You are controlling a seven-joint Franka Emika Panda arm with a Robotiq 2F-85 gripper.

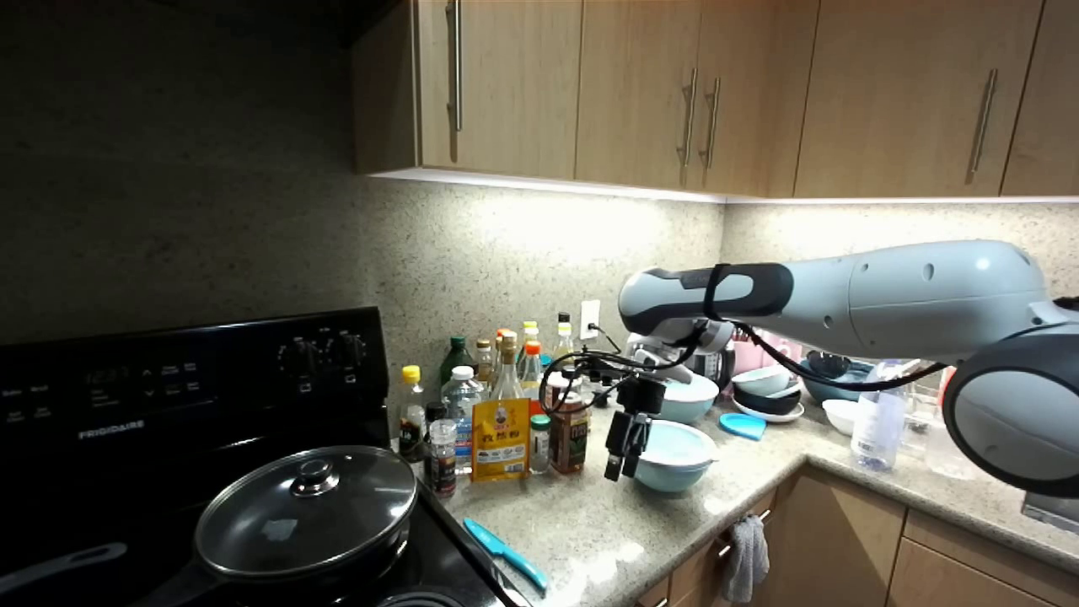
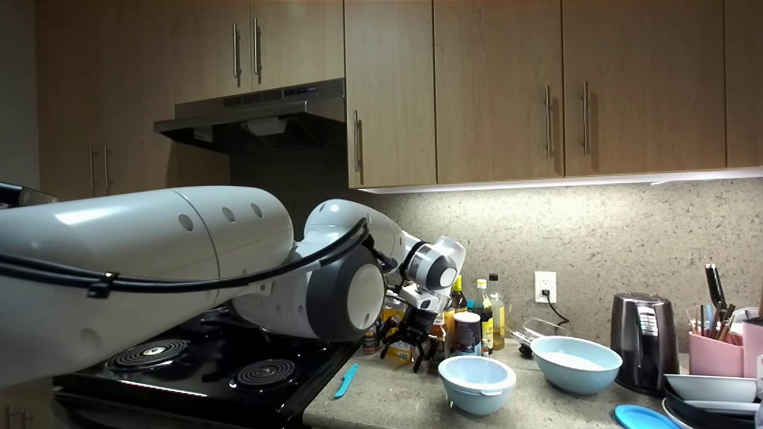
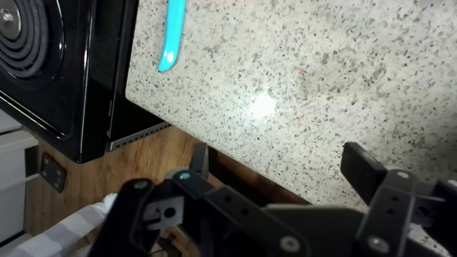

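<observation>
My gripper is open, its two fingers wide apart in the wrist view with only counter and floor showing between them. In exterior view 1 the gripper points down over the counter, just left of the covered light-blue bowl. From exterior view 2, the gripper stands open in front of the bottles, left of that bowl. A turquoise knife lies on the counter beside the stove; the wrist view catches part of this knife at the top, away from the fingers.
Several bottles and a yellow spice packet line the wall. A lidded pan sits on the stove. Farther right are another bowl, a kettle and a blue lid. Counter between knife and covered bowl is clear.
</observation>
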